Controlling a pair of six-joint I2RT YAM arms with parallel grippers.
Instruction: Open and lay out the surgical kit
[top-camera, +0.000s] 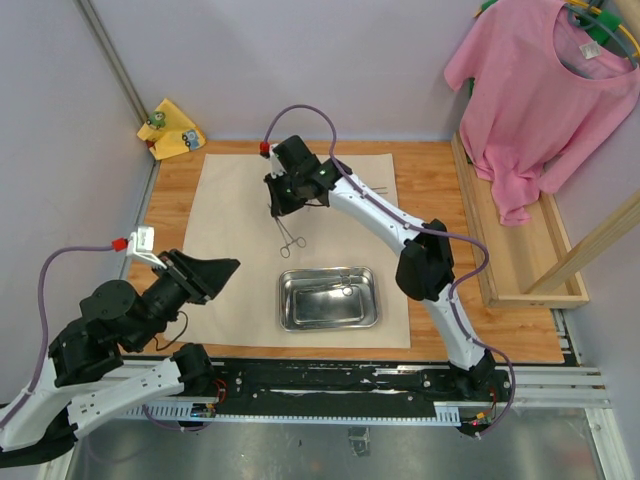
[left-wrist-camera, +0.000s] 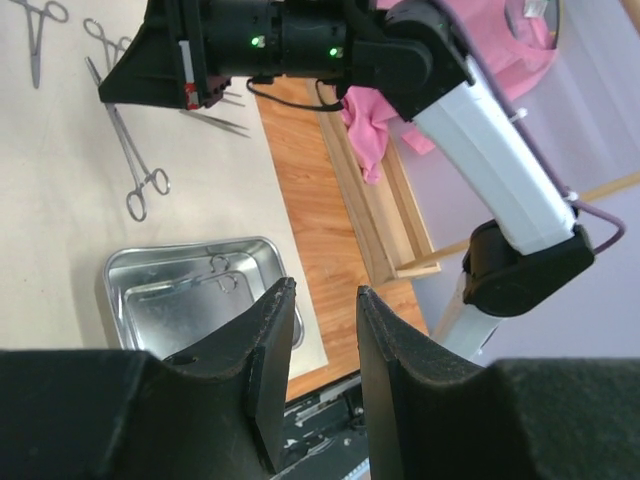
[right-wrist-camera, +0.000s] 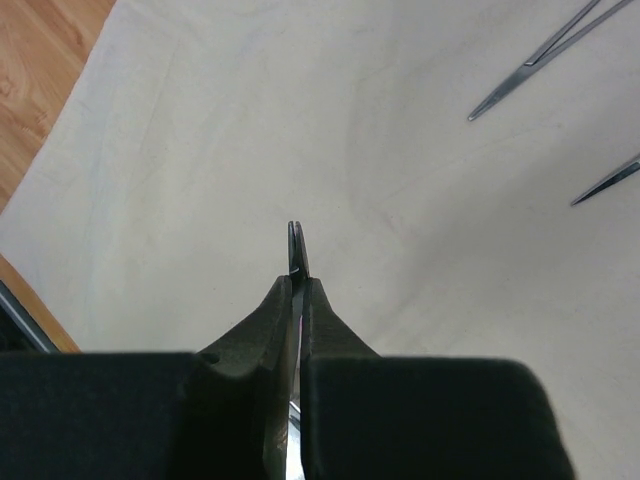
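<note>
My right gripper (top-camera: 275, 195) is shut on scissor-like forceps (right-wrist-camera: 298, 250), held over the upper middle of the beige sheet (top-camera: 230, 270), handles hanging down in the top view. In the left wrist view more forceps (left-wrist-camera: 35, 45) and tweezers (left-wrist-camera: 215, 122) lie beyond, partly hidden by the right arm. The steel tray (top-camera: 328, 321) lies at the sheet's front with an instrument in it. My left gripper (top-camera: 220, 275) hovers at the front left, fingertips close together with a gap, nothing seen between them.
A wooden rack (top-camera: 530, 285) with a pink shirt (top-camera: 530, 90) stands at the right. A yellow cloth (top-camera: 172, 130) lies at the back left corner. The sheet's left side is clear.
</note>
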